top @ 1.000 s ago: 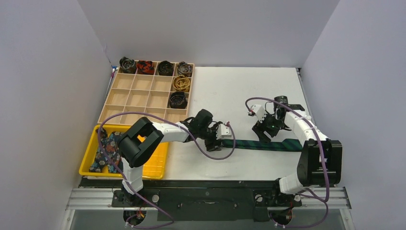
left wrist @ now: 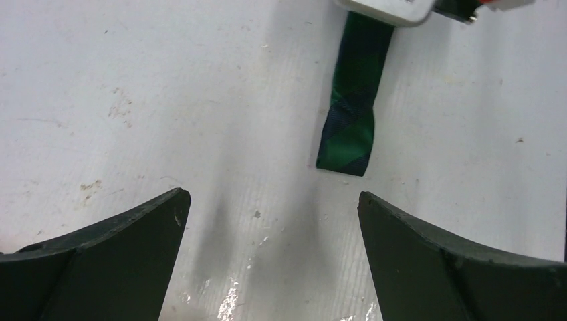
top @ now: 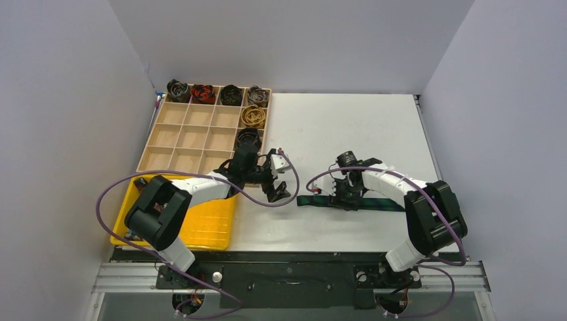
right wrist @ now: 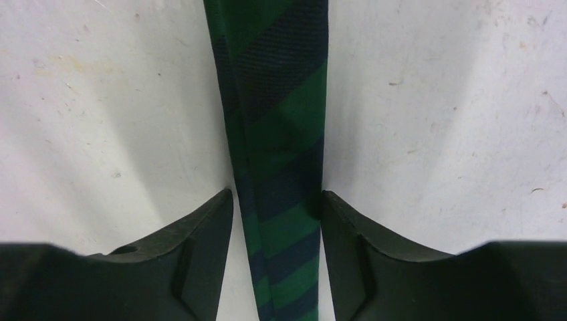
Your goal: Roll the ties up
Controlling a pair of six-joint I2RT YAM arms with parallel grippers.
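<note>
A dark green and navy striped tie (top: 381, 204) lies flat and lengthwise across the table, its narrow left end bare in the left wrist view. Left of that end (left wrist: 348, 144), my left gripper is open, with only white table between its fingers. My right gripper straddles the tie's middle, part open, one fingertip close to each long edge; whether they touch the cloth I cannot tell. From above, the right gripper and forearm cover part of the tie.
A wooden divided tray (top: 160, 136) at the back left holds several rolled ties along its top and right side; other compartments are empty. The yellow bin (top: 210, 224) sits front left, partly behind my left arm. White table is clear at the back and front.
My left gripper has let go of the tie's left end and drawn back left. The right gripper has moved left along the tie. The tie's left end has shifted slightly left.
</note>
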